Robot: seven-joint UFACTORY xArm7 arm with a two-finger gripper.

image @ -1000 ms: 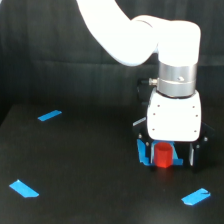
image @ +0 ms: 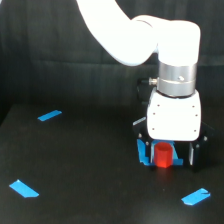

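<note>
My white arm reaches down from the top of the camera view to its gripper (image: pixel 168 142), whose black fingers stand apart on either side of a red cylinder (image: pixel 163 156). The cylinder sits on or just in front of a patch of blue tape (image: pixel 143 153), low under the white gripper body. Whether the fingers touch it, I cannot tell.
The dark tabletop (image: pixel 90 175) is clear to the left. Short blue tape strips lie at the far left (image: pixel 50 115), near left (image: pixel 24 188) and near right (image: pixel 196 197). A dark backdrop stands behind.
The gripper has shifted very slightly; otherwise little differs.
</note>
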